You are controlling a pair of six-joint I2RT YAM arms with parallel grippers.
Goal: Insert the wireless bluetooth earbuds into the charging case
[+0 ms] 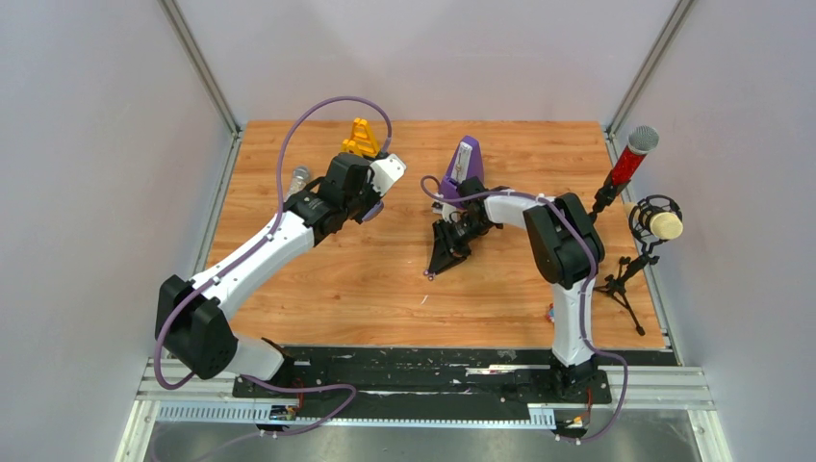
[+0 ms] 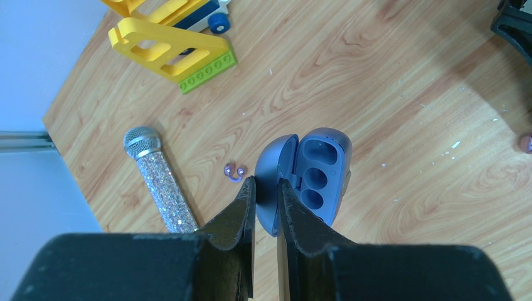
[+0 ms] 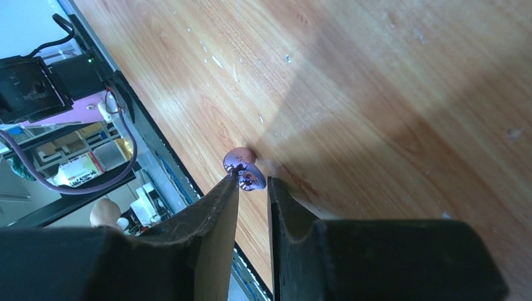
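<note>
A blue charging case (image 2: 320, 175) is held with its lid up by my left gripper, which is shut on the lid; its round and oval hollows look empty. One purple earbud (image 2: 235, 172) lies on the table beyond the left fingers. Another shiny purple earbud (image 3: 245, 168) is on the wood at the tips of my right gripper. The right fingers stand a little apart, one to each side of that earbud's near end; whether they touch it I cannot tell. From above, the earbud (image 1: 430, 276) shows just past the right gripper's tips.
A glittery microphone (image 2: 160, 179) and a yellow toy piece (image 2: 172, 50) on a green block lie beyond the case. A purple stand (image 1: 462, 164) is behind the right arm; a tripod (image 1: 623, 294) stands at the right edge. The front middle of the table is mostly clear.
</note>
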